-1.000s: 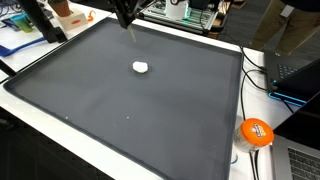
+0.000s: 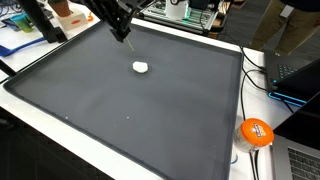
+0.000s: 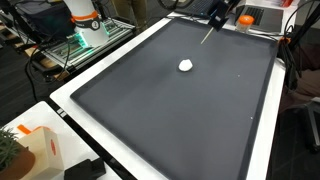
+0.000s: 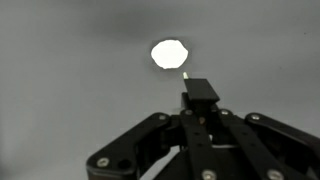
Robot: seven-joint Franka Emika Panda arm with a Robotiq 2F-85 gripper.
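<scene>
A small white, roundish flat piece lies on the dark grey board; it also shows in the second exterior view. My gripper is shut on a thin pale stick. Its light tip pokes out past the fingers in the wrist view, just beside the lower right edge of the white piece. In the exterior views the stick points down and stands apart from the white piece. Whether its tip touches the board cannot be told.
An orange-topped white container stands off the board's near right side, by a laptop. Other equipment and cables lie beyond the board's edges. Most of the board's surface is bare.
In the first exterior view, my gripper and stick have moved slightly left and down, the tip coming nearer the white piece. The white piece has stayed in place.
</scene>
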